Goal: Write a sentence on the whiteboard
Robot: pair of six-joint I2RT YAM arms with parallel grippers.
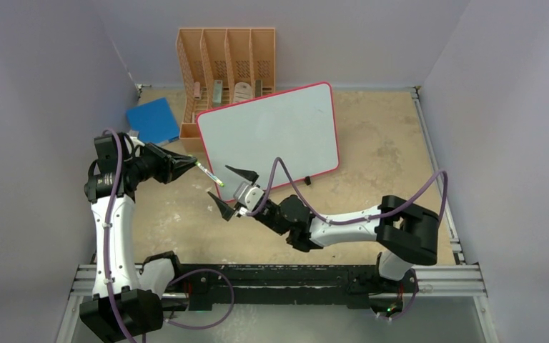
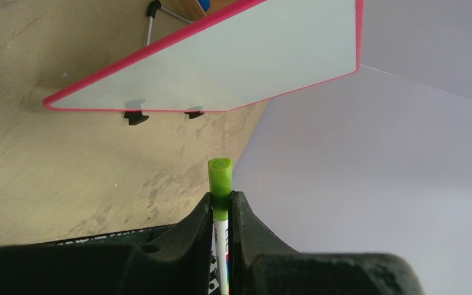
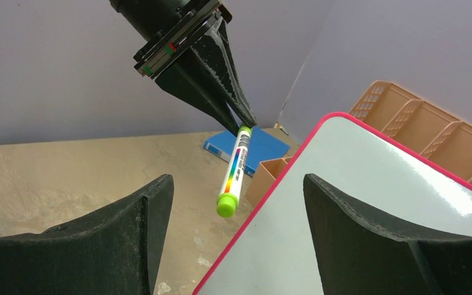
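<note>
A white marker [image 1: 210, 174] with green ends and a rainbow stripe sticks out of my left gripper [image 1: 195, 161], which is shut on one end of it. In the left wrist view, the marker's green end [image 2: 220, 178] pokes up between the dark fingers. My right gripper [image 1: 219, 187] is open, its fingers spread wide around empty space. Seen from the right wrist, the marker [image 3: 236, 166] hangs ahead between those fingers, touching neither. The white whiteboard [image 1: 271, 136] with a pink-red rim stands tilted behind; no writing shows on it.
A tan divided organizer [image 1: 227, 57] with several small items stands behind the board. Left of it lies a blue flat box [image 1: 152, 120]. Purple cables run along both arms. Bare table [image 1: 379, 143] shows to the right.
</note>
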